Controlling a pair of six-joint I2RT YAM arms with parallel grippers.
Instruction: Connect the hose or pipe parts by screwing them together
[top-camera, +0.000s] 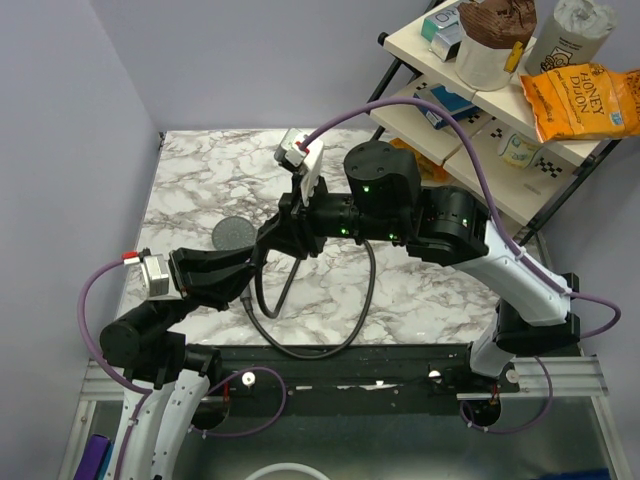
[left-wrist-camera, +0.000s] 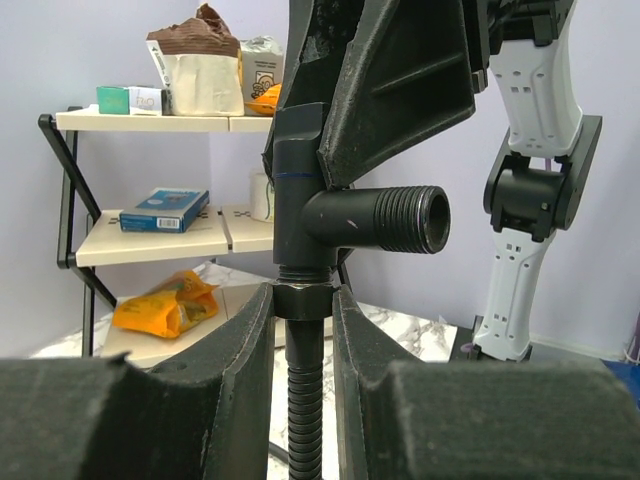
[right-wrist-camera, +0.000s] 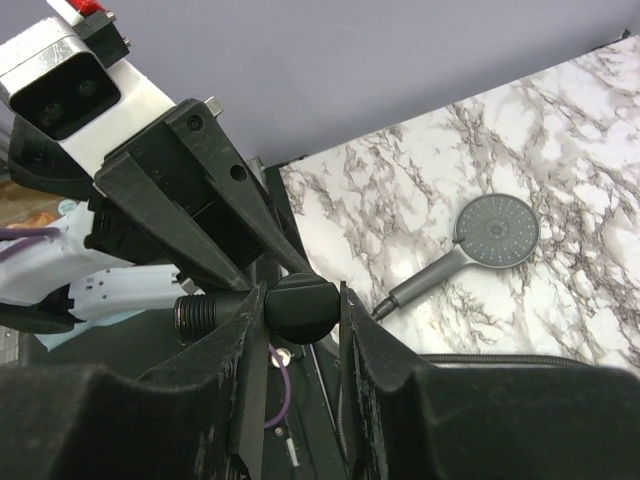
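In the middle my two grippers meet. My left gripper is closed around the hose nut (left-wrist-camera: 300, 297), with the black ribbed hose (left-wrist-camera: 303, 420) hanging below. Just above, my right gripper grips the black T-fitting (left-wrist-camera: 300, 220), whose threaded side port (left-wrist-camera: 410, 218) points sideways; hose and fitting are in line and touching. The grey shower head (right-wrist-camera: 495, 230) lies on the marble top with its handle (right-wrist-camera: 425, 280), and the hose loops across the counter below the grippers.
A shelf rack (top-camera: 450, 150) with bags and boxes stands at the back right. The marble counter (top-camera: 200, 170) is clear at back left. Its dark front edge (top-camera: 330, 360) runs along the near side.
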